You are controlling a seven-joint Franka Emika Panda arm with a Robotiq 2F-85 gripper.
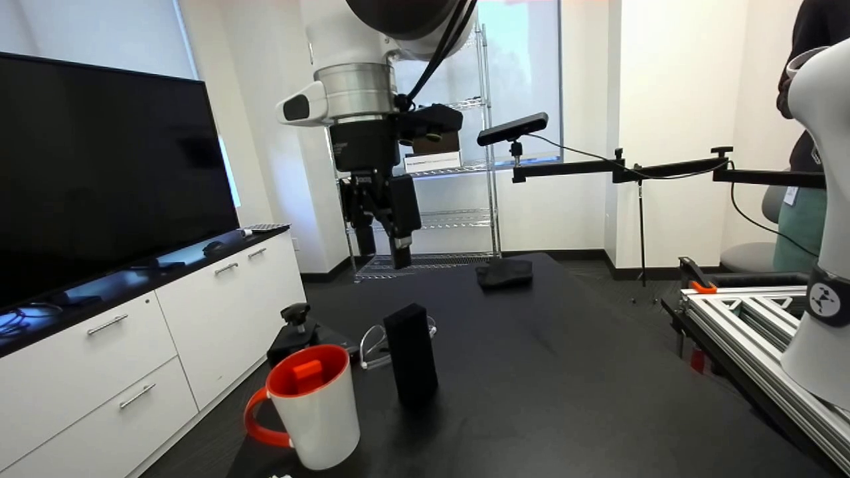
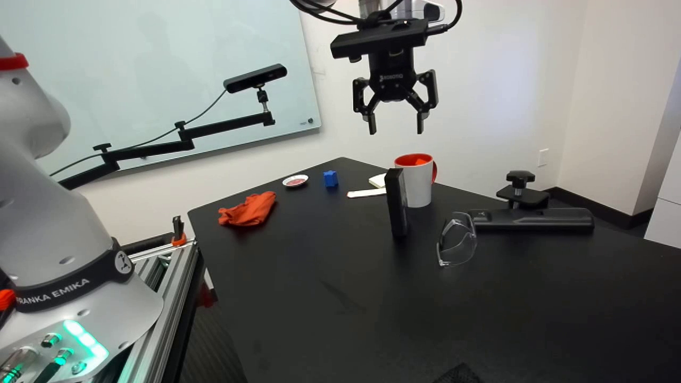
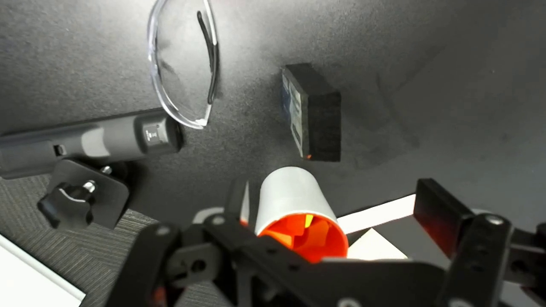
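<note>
My gripper (image 2: pixel 396 125) hangs open in the air above the far part of the table, nothing between its fingers. Upright on the table stands a white mug (image 2: pixel 418 184) with an orange inside and handle; an orange thing and a bit of yellow show inside it in the wrist view. Close to the mug a black box (image 2: pixel 396 203) is standing on end. In the wrist view the mug (image 3: pixel 289 197) appears between my fingers, well below them, and the black box (image 3: pixel 325 125) lies beyond it.
Clear safety glasses (image 2: pixel 457 240) and a black clamp-like device (image 2: pixel 533 219) lie beside the box. An orange cloth (image 2: pixel 249 209), a small dish (image 2: pixel 295 181) and a blue block (image 2: pixel 330 178) sit elsewhere. The table's near middle (image 2: pixel 357 306) is bare.
</note>
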